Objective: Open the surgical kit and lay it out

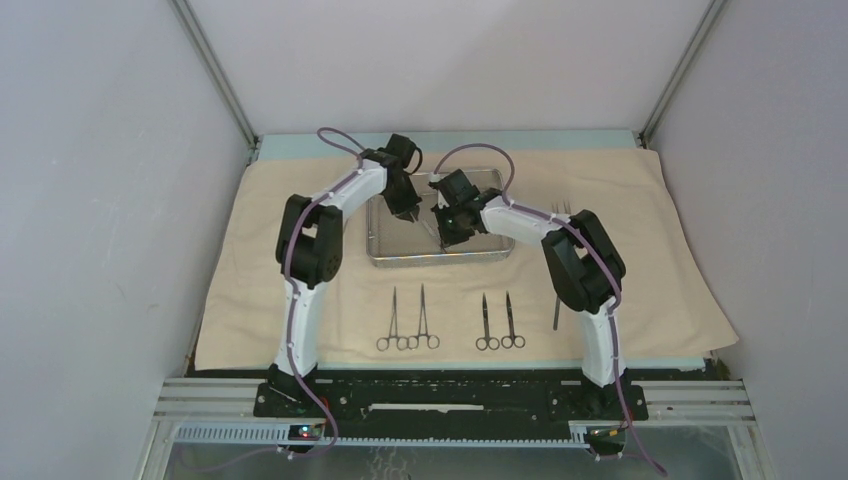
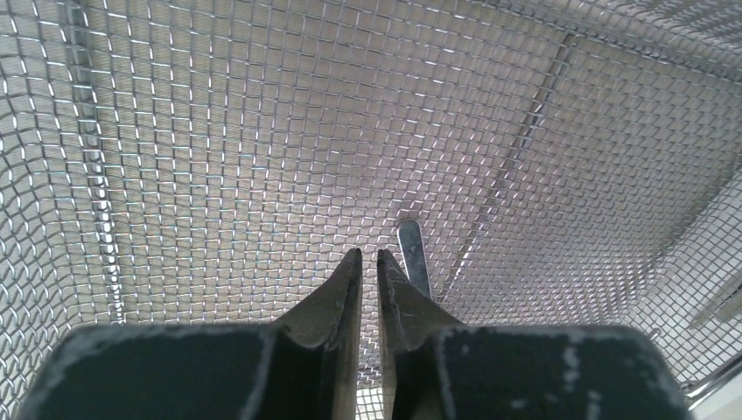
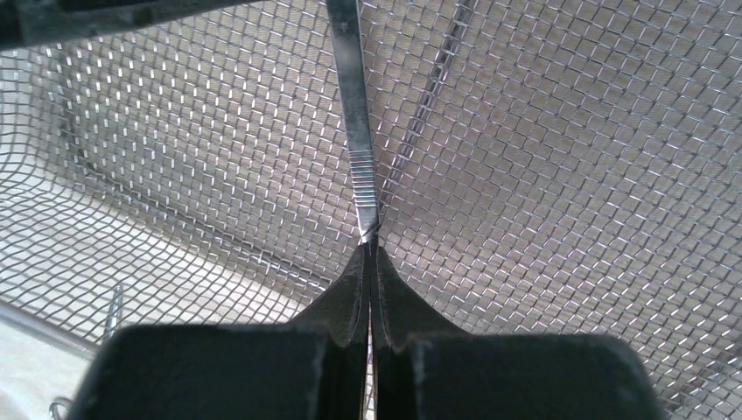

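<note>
In the wire mesh basket [image 1: 385,259] lies a slim metal scalpel handle [image 3: 354,105] with fine ridges near its lower end. My right gripper is shut at that narrow end, its fingers together with nothing visible between them. The handle lies ahead of the fingertips; whether it touches them I cannot tell, and its very tip is hidden. The left gripper stands narrowly open over the basket floor, its gap empty. The handle's rounded end [image 2: 411,229] shows just right of its fingertips.
Two ring-handled clamps [image 1: 422,318] and two pairs of scissors [image 1: 510,325] lie on the beige cloth [image 1: 650,280] in front of the basket. Slim instruments lie at right, partly under the right arm. The arms are close together above the basket.
</note>
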